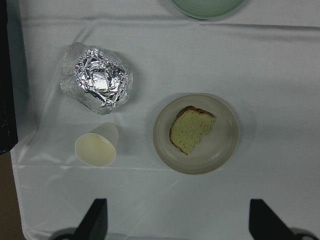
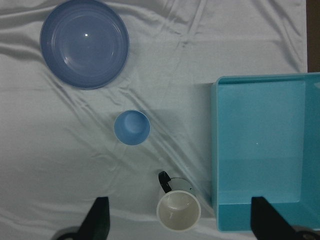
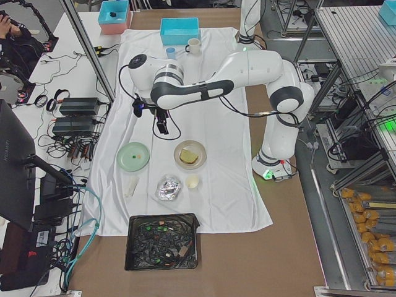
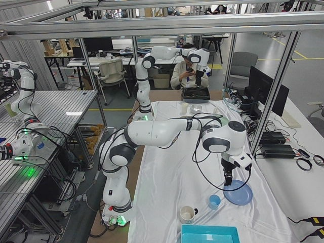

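In the left wrist view a slice of bread (image 1: pixel 192 127) lies on a beige plate (image 1: pixel 220 150), beside a cream cup (image 1: pixel 95 149) and a foil-wrapped bundle (image 1: pixel 99 77); a green plate (image 1: pixel 205 7) is at the top. My left gripper stands open above them, empty. In the right wrist view my right gripper is also open and empty, over a blue plate (image 2: pixel 82 42), a blue cup (image 2: pixel 131 127), a white mug (image 2: pixel 178 210) with a black handle and a turquoise bin (image 2: pixel 257 140).
A black tray (image 3: pixel 161 241) with dark lining stands at the near edge beside the white cloth (image 3: pixel 235 204). A monitor and cables (image 3: pixel 59 142) crowd the side table. The cloth between the two groups of tableware is largely clear.
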